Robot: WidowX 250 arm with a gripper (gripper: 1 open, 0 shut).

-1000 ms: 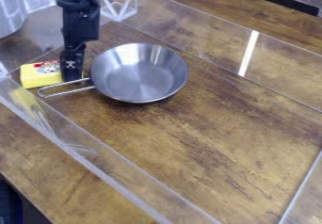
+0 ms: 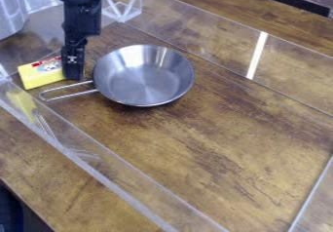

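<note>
My black gripper (image 2: pixel 73 62) reaches down at the upper left, its fingers low beside a yellow box (image 2: pixel 42 74) with a red and white label. It is open; whether the box's end lies between the fingers is hard to tell. Just right of them lies a steel pan (image 2: pixel 143 74), its wire handle pointing left, below the box.
Clear plastic walls (image 2: pixel 258 55) border the wooden table (image 2: pixel 221 148) on several sides. The middle and right of the table are bare. A pale object (image 2: pixel 18 4) stands at the top left corner.
The yellow box and my gripper's fingertips have shifted very slightly; the pan stays where it was.
</note>
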